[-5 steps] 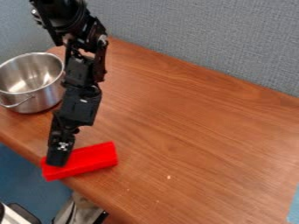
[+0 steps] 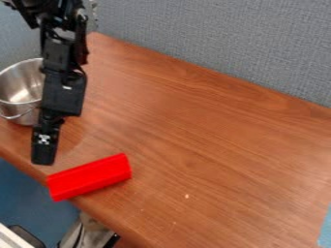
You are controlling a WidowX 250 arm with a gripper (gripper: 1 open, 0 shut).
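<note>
My black gripper hangs at the left of the view, above the table edge, just behind a red block and apart from it. The fingers are seen side-on, so their spread is hard to make out; nothing shows held. The red block lies on its side near the front left edge of the table. A steel pot stands at the back left, partly hidden by the arm.
The wooden table is clear across its middle and right. A grey padded wall runs along the back. Blue floor shows past the left edge.
My arm has moved left and up, away from the red block toward the pot. The block lies where it was.
</note>
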